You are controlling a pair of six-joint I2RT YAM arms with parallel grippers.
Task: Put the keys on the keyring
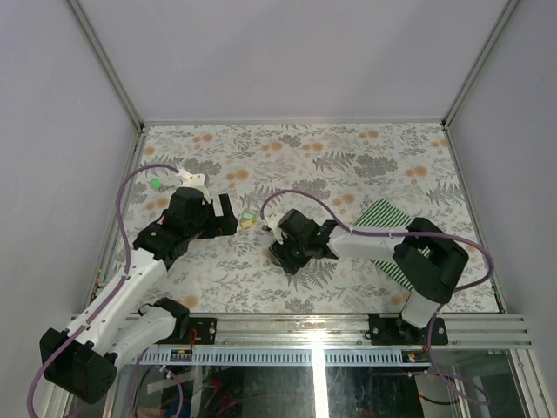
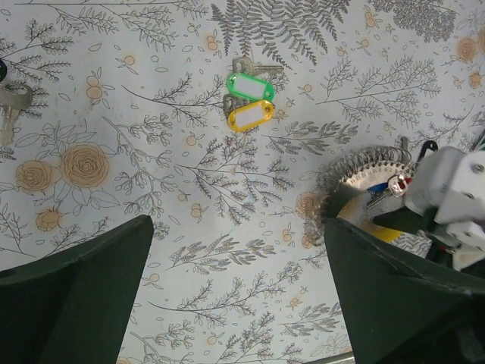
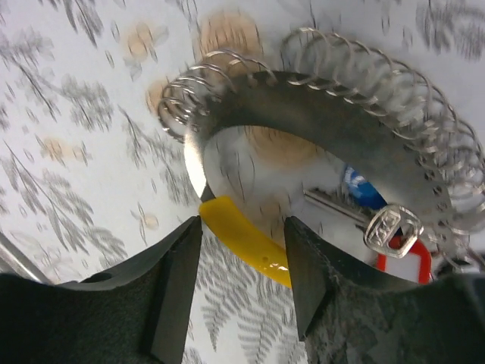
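The keyring, a flat curved metal band (image 3: 265, 95) with a wire coil and a yellow end (image 3: 244, 241), lies at the right wrist view's centre. Around that yellow end stands my right gripper, its fingers apart; I cannot tell whether either touches it. A silver key (image 3: 390, 227) and red and blue parts lie by the band's right side. In the left wrist view, a green-tagged key (image 2: 250, 86) and a yellow tag (image 2: 250, 115) lie together on the cloth. My left gripper (image 1: 228, 214) is open and empty, left of the keyring.
A green tag (image 1: 157, 184) lies at the far left, behind my left arm. Another key (image 2: 10, 106) shows at the left wrist view's left edge. Under the right arm is a green-striped item (image 1: 383, 214). The back of the table is clear.
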